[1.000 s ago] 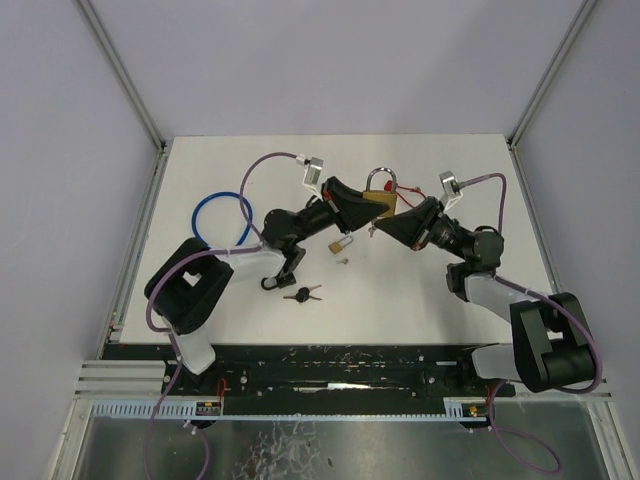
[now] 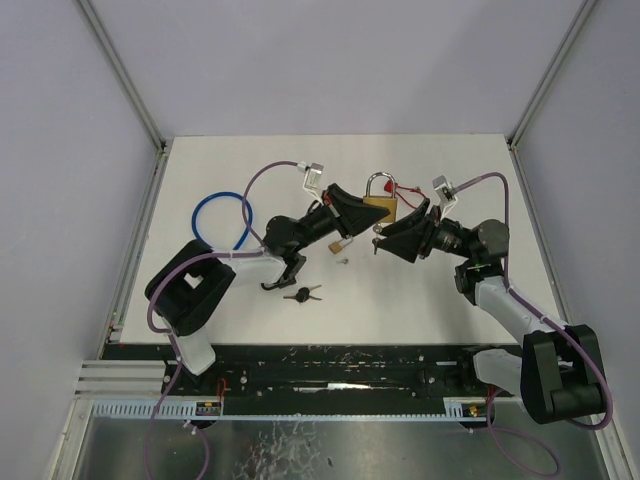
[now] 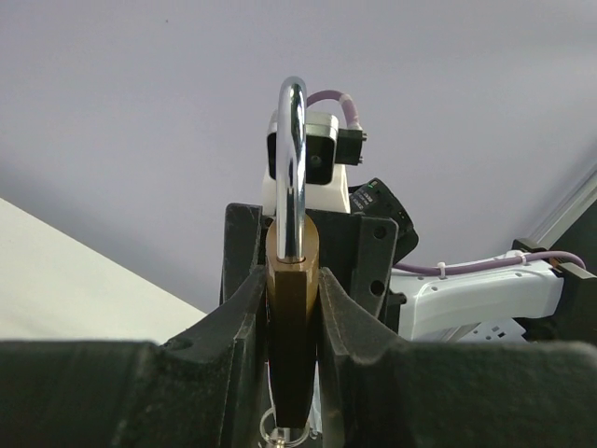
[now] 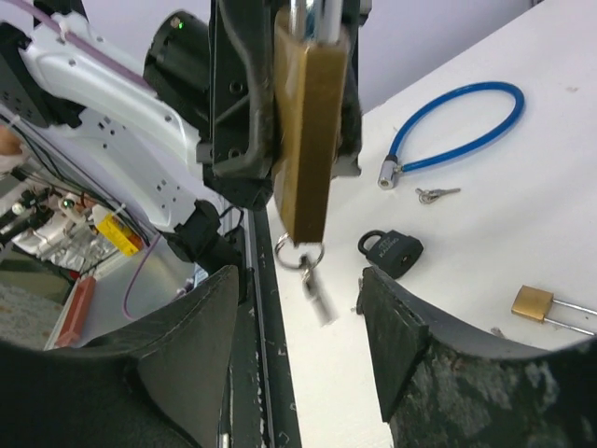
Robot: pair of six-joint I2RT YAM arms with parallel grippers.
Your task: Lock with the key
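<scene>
My left gripper (image 2: 360,208) is shut on a large brass padlock (image 2: 383,205) with an upright steel shackle, held above the table. Beneath the padlock (image 4: 308,131) hangs a key (image 4: 317,299) on a ring, blurred in the right wrist view; its tip points down, away from the lock. My right gripper (image 2: 395,240) stands open just right of and below the padlock, its two fingers either side of the hanging key in the right wrist view, with nothing held between them.
On the white table (image 2: 220,300) lie a blue cable lock (image 2: 200,210), a small brass padlock (image 2: 340,245), a black padlock (image 4: 396,252), loose keys (image 2: 303,296) and a red item (image 2: 415,192) behind the arms. The front centre is fairly clear.
The padlock in my left gripper has shifted slightly down and right. My right gripper has backed away from the lock and opened, with its arm moving toward the front right.
</scene>
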